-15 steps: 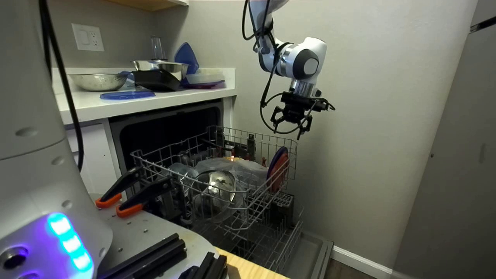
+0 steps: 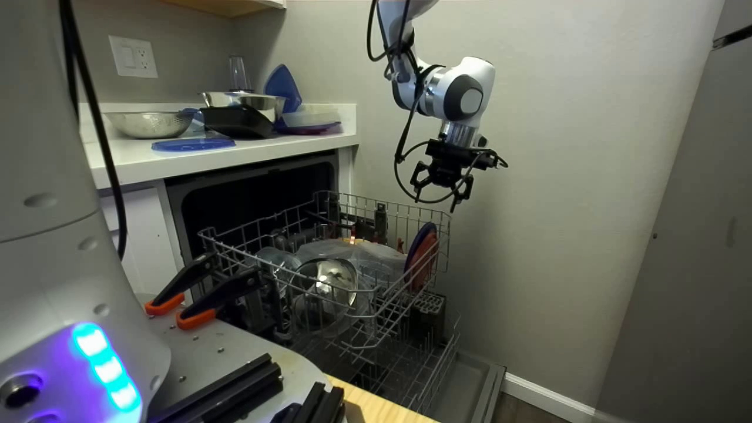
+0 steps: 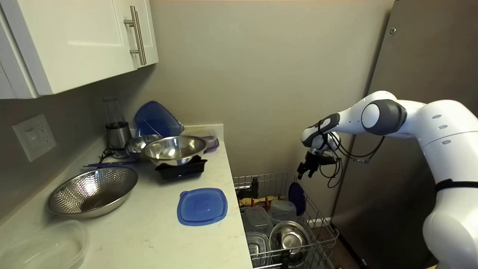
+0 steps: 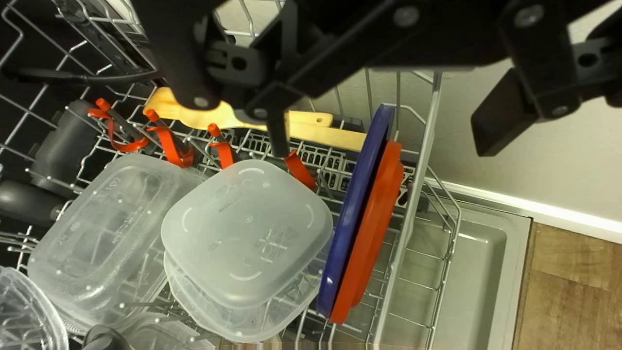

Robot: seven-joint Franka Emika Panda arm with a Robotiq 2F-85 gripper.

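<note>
My gripper (image 2: 435, 203) hangs open above the right back side of the dishwasher's upper rack (image 2: 331, 282), with nothing between its fingers. Seen from the wrist, a blue lid (image 4: 356, 204) and a red lid (image 4: 373, 233) stand on edge side by side against the rack's right wall, below the gripper. Left of them lie a square clear container (image 4: 248, 230), upside down, and a longer clear container (image 4: 111, 233). Wooden utensils (image 4: 326, 133) lie along the rack's back. A steel bowl (image 3: 289, 242) is tilted at the rack's front.
On the counter (image 3: 148, 242) are a steel colander (image 3: 94, 192), a flat blue lid (image 3: 202, 207), steel bowls (image 3: 174, 148), a black tray (image 3: 181, 169) and a clear container (image 3: 49, 246). A wall stands close behind the rack; open air surrounds the gripper.
</note>
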